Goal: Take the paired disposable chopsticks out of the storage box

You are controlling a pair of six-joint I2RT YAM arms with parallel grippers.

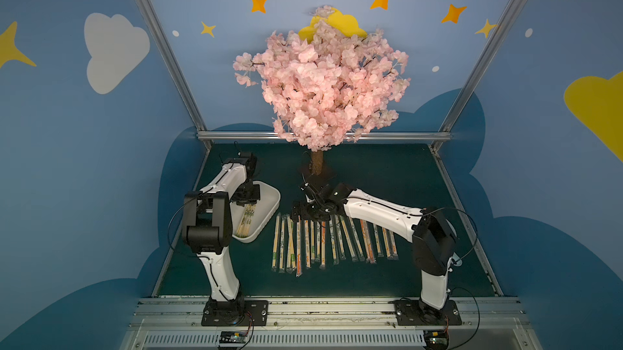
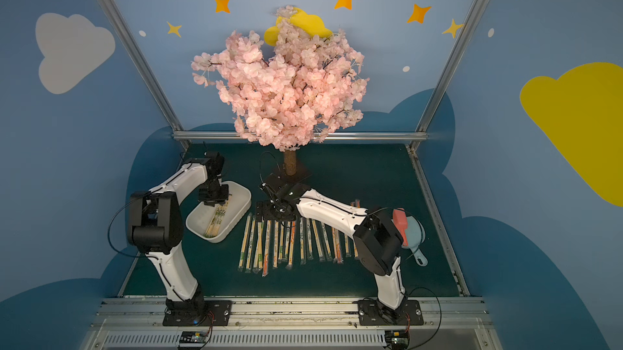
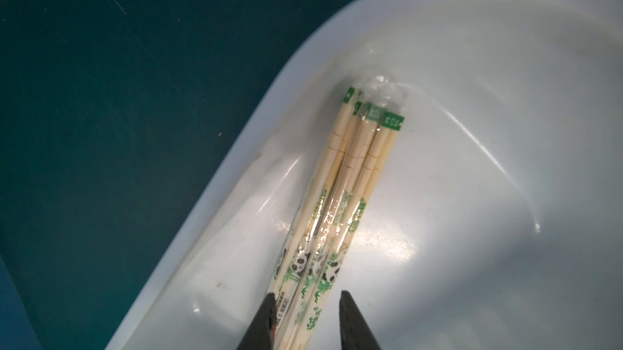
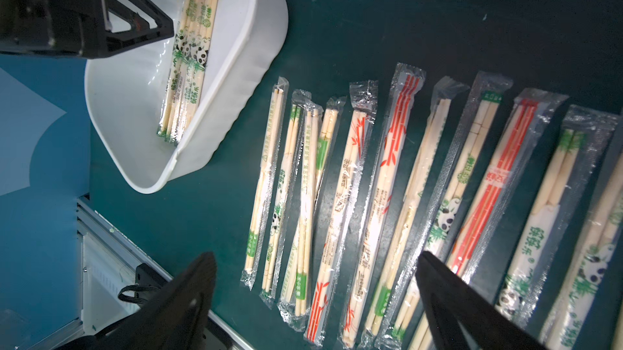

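The white storage box (image 3: pixel 467 239) stands at the left of the table. A few wrapped chopstick pairs (image 3: pixel 344 174), green-tipped with panda prints, lie side by side along its wall. Over them hangs my left gripper, its fingers partly apart with chopsticks showing in the gap below; nothing looks clasped. In the right wrist view the left fingers (image 4: pixel 139 38) come in over the box. My right gripper is open above the left part of a row of wrapped chopsticks (image 4: pixel 337 213), holding nothing.
Several wrapped pairs lie in a row on the green table, two of them crossed. A blossom tree (image 2: pixel 290 161) stands at the back. A red and blue dustpan-like item (image 2: pixel 413 236) lies at the right.
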